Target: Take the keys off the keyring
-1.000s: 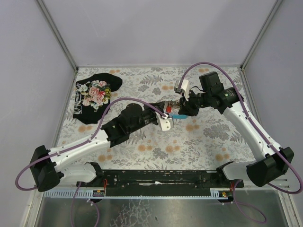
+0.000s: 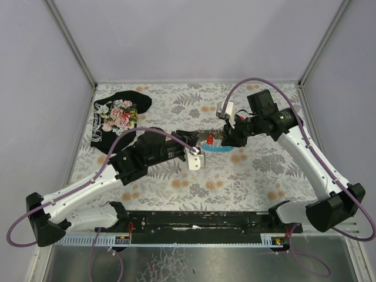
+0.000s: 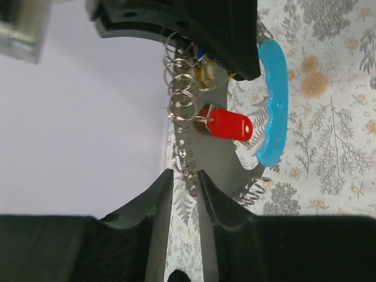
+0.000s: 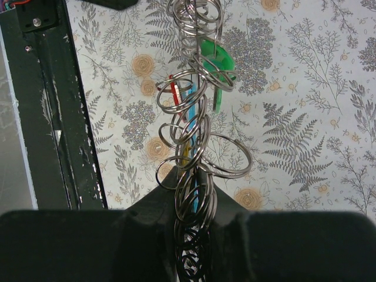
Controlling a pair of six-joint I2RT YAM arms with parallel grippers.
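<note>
My right gripper (image 2: 229, 132) is shut on the keyring bundle, a chain of metal rings (image 4: 197, 129) running out of its fingers in the right wrist view, with a green piece (image 4: 217, 59) partly behind them. In the left wrist view a red tag (image 3: 229, 123) hangs on rings against a grey plate (image 3: 214, 161) beside a blue scalloped piece (image 3: 274, 103). My left gripper (image 2: 192, 141) is just left of the bundle in the top view; its fingertips (image 3: 154, 217) stand below the red tag in its wrist view, with nothing visibly held.
A black floral cloth (image 2: 117, 120) lies at the back left of the patterned table (image 2: 176, 106). A dark rail (image 2: 197, 221) runs along the front edge. The table is clear around the grippers.
My left arm has drawn back toward the lower left, its gripper shifting slightly left and turning. The right arm is nearly still, still on the bundle.
</note>
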